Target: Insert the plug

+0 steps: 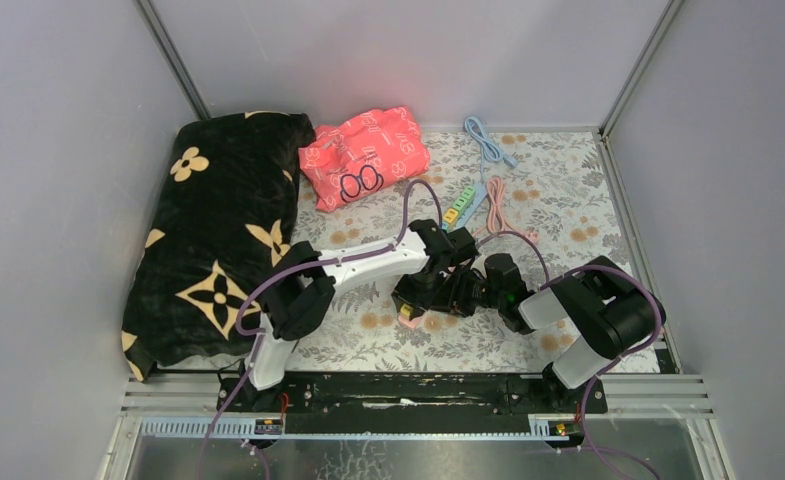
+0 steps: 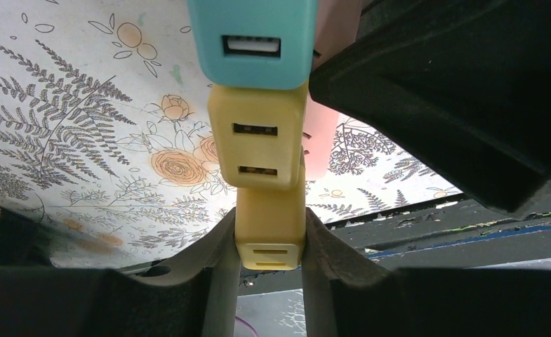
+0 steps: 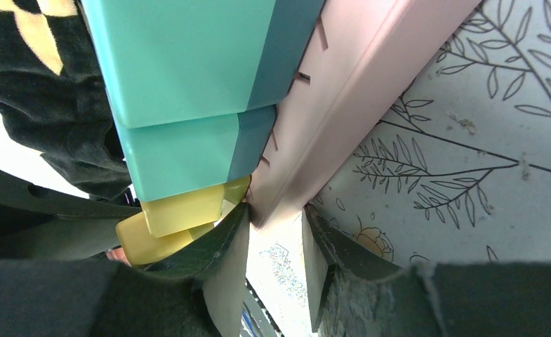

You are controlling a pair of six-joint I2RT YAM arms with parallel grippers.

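Note:
In the left wrist view my left gripper is shut on a yellow plug (image 2: pixel 269 217), which sits against the end of the pink power strip (image 2: pixel 321 133), just past its yellow socket block (image 2: pixel 257 133) and a teal block (image 2: pixel 251 42). Whether the plug is seated cannot be told. In the right wrist view my right gripper is shut on the strip's pink body (image 3: pixel 356 91), below the teal blocks (image 3: pixel 181 147). From above, both grippers mostly hide this strip.
A second strip, blue (image 1: pixel 468 205), lies behind with coiled blue (image 1: pixel 476 130) and pink cables (image 1: pixel 498 205). A black blanket (image 1: pixel 208 240) covers the left side; a red patterned cushion (image 1: pixel 363 150) lies at the back.

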